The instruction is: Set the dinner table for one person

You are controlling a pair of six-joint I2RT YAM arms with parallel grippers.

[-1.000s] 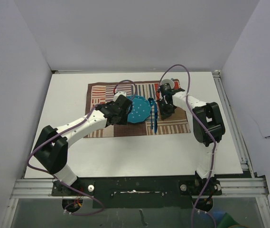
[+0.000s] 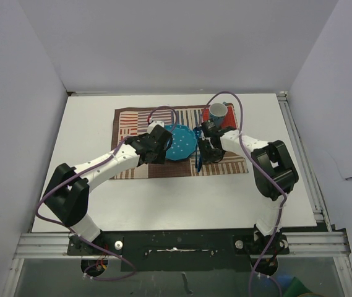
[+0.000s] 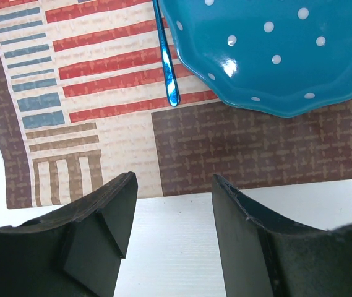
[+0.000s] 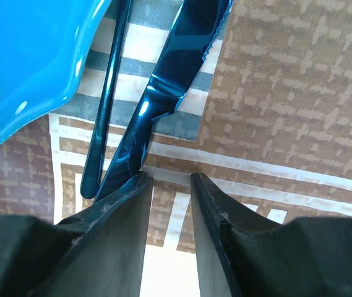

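The blue dotted plate [image 2: 182, 143] lies mid-placemat. Left of it is a slim blue utensil handle [image 3: 167, 71]. To the plate's right lie a thin blue handle [image 4: 104, 117] and a blue knife [image 4: 154, 102] with a serrated blade; the knife slants, its handle end close against the thin handle. My right gripper is partly open over the placemat with an empty gap, its left finger [image 4: 132, 204] against or just over the knife's handle end, the knife lying outside the fingers. My left gripper stands open and empty near the placemat's front edge.
A bluish cup [image 2: 218, 111] stands on the red area at the placemat's [image 2: 117, 133] back right, close behind my right gripper. White table [image 2: 163, 201] is bare in front and on both sides.
My right gripper has moved left and toward the front. The knife's handle end has shifted left toward the thin handle, so the knife now slants. The left arm has stayed still.
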